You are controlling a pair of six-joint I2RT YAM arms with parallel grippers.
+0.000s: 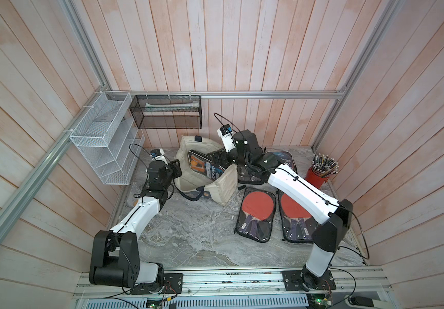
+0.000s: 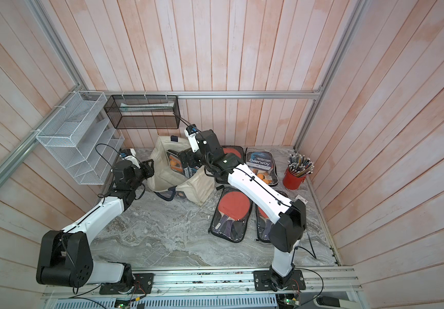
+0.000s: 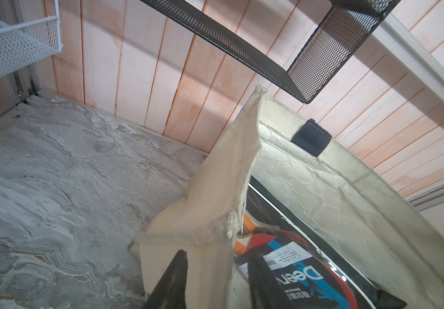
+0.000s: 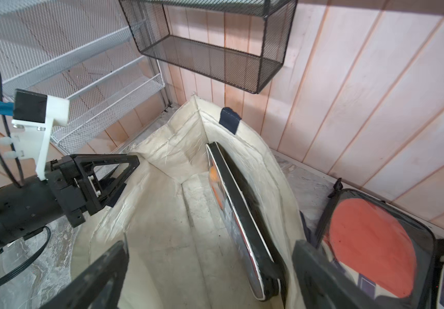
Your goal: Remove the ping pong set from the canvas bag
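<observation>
The cream canvas bag [image 1: 222,190] stands with its mouth open at the back left. One ping pong set [image 1: 201,164], in a clear case with black edging, leans inside it against the rear wall, its text showing in the left wrist view. At the bag's left rim, my left gripper has its fingers apart, the bag's edge showing between them; whether they touch the cloth cannot be told. Over the bag's right side is my right gripper, open wide and empty, with the set's upright edge [image 4: 243,226] beyond and between its fingers.
Several cased ping pong sets [image 2: 230,213] lie on the marble table right of the bag. A red cup of pens [image 2: 294,177] stands at the far right. The black mesh basket [image 1: 166,111] hangs above the bag. White wire shelves [image 1: 103,136] are at the left.
</observation>
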